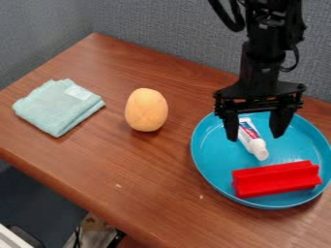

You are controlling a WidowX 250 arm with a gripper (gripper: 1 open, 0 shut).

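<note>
My black gripper (255,127) hangs open over the back of a blue plate (212,155) on the right, its two fingers pointing down. Below and between them lies a white toothpaste tube (253,143) with red and blue print, partly hidden by the left finger; I cannot tell whether they touch. A red block (276,179) lies at the front of the plate.
A yellow-orange oval object (146,109) sits left of the plate. A folded light-teal cloth (57,106) lies at the far left. The wooden table (116,184) is bare in front, and a grey panel runs along its back.
</note>
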